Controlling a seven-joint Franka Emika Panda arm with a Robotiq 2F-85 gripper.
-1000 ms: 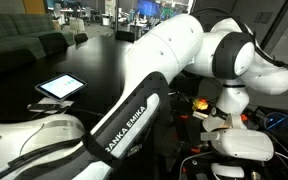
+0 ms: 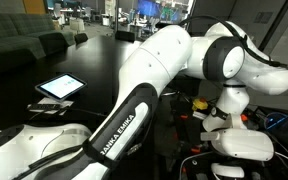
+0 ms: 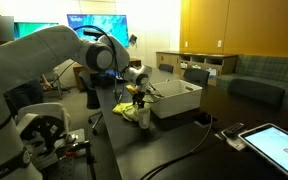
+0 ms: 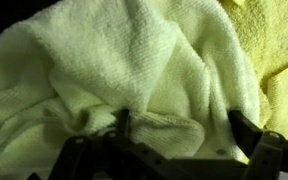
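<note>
In the wrist view, a pale yellow-white towel [image 4: 134, 60] lies bunched up and fills most of the picture. My gripper stands open over it, one fingertip [image 4: 122, 122] at left and the other at right, with a fold of the towel showing in the gap. Along the right side lies a deeper yellow cloth [image 4: 274, 45]. From exterior view 2, the hand is at the far left part of the dark table, above a yellow cloth [image 3: 127, 111]. The foreground arm covers much of exterior view 1.
A white open box [image 3: 179, 100] sits behind the cloths. A pale cup-like object [image 3: 144, 118] stands nearer the camera. Across the dark table [image 3: 209, 150] runs a black cable, and a tablet [image 3: 276, 142] lies at the right. Between them, much of the tabletop is bare.
In exterior view 1, the foreground arm link has shifted slightly down and to the left. The tablet and table look the same.
</note>
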